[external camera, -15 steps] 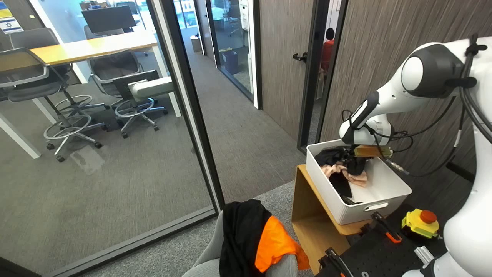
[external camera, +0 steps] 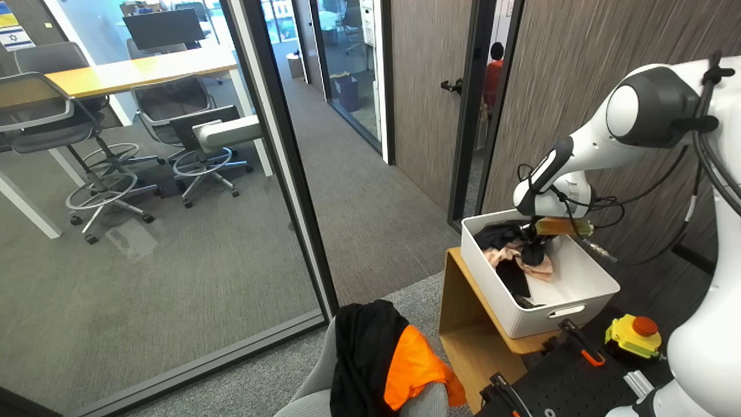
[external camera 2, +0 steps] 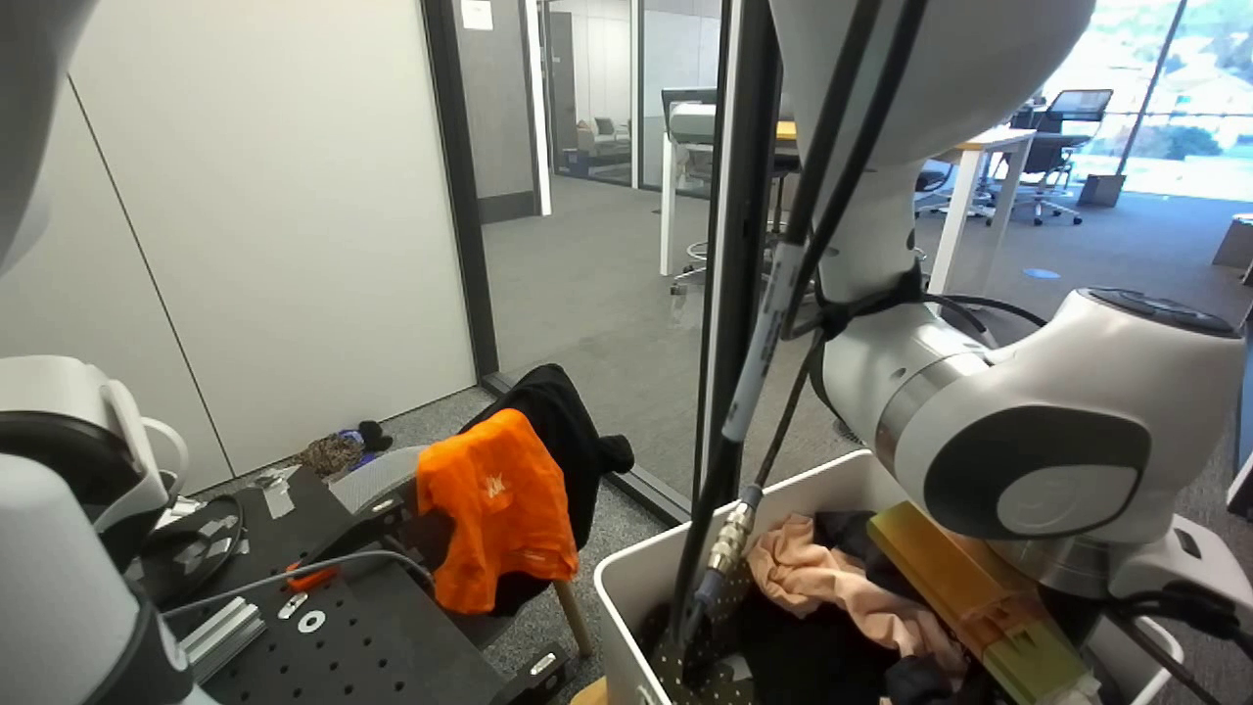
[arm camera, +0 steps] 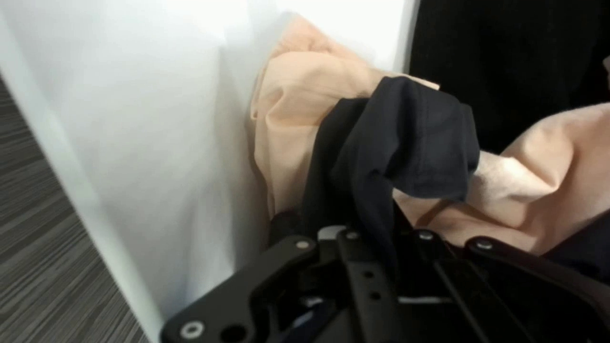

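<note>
My gripper is down inside the white bin (arm camera: 163,143), over the clothes. A dark navy cloth (arm camera: 426,140) bunches up at its fingertips, and a fold of it runs down between the two fingers. Whether the fingers press on this fold is hidden. Peach cloth (arm camera: 297,108) lies under and around the navy one, and black cloth (arm camera: 503,63) is beyond it. In exterior view 1 the dark cloth (external camera: 533,251) is just under the gripper, with the peach cloth (external camera: 542,270) beside it.
The bin stands on a wooden stand (external camera: 479,299), its near right part bare. A grey chair (external camera: 312,389) outside it carries black cloth (external camera: 361,347) and an orange garment (external camera: 417,368). A yellow box with a red button (external camera: 633,337) is by the arm's base.
In exterior view 1 the wrist is slightly higher and farther right than a second ago. The dark cloth under the gripper has shifted a little; the rest looks the same.
</note>
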